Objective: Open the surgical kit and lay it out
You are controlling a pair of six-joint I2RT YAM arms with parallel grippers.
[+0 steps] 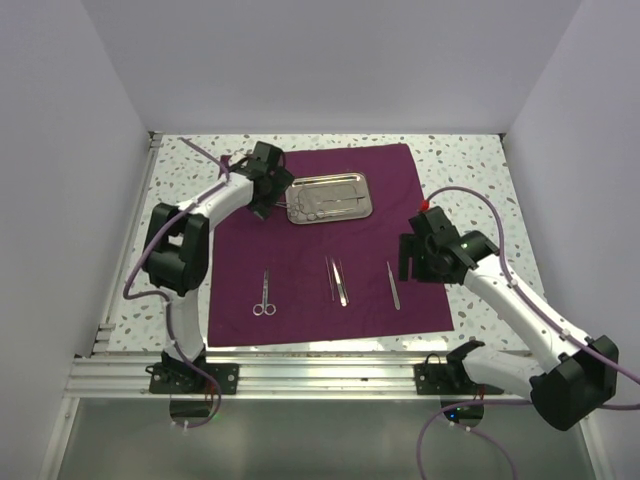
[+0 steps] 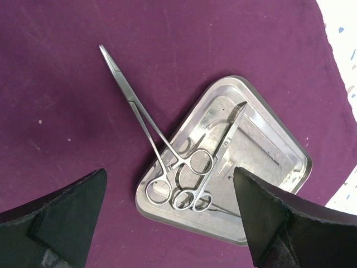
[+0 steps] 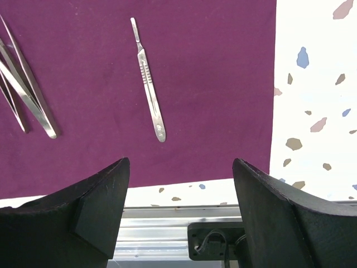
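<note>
Steel tray (image 1: 328, 220) lies on the purple cloth (image 1: 300, 262) near its back edge. In the left wrist view a long needle holder (image 2: 131, 96) rests with its rings over the tray's rim and its tip out on the cloth. Scissors (image 2: 224, 143) lie inside the tray. My left gripper (image 1: 274, 196) is open above the tray's left side, nothing between its fingers. On the front of the cloth lie another pair of scissors (image 1: 265, 293), several tweezers (image 1: 339, 284) and a scalpel handle (image 1: 393, 286). My right gripper (image 1: 408, 257) stands open and empty over the cloth's right side.
Speckled white tabletop (image 1: 465, 160) borders the cloth. A metal rail (image 1: 320, 374) runs along the front. The cloth's centre, between tray and tweezers, is bare.
</note>
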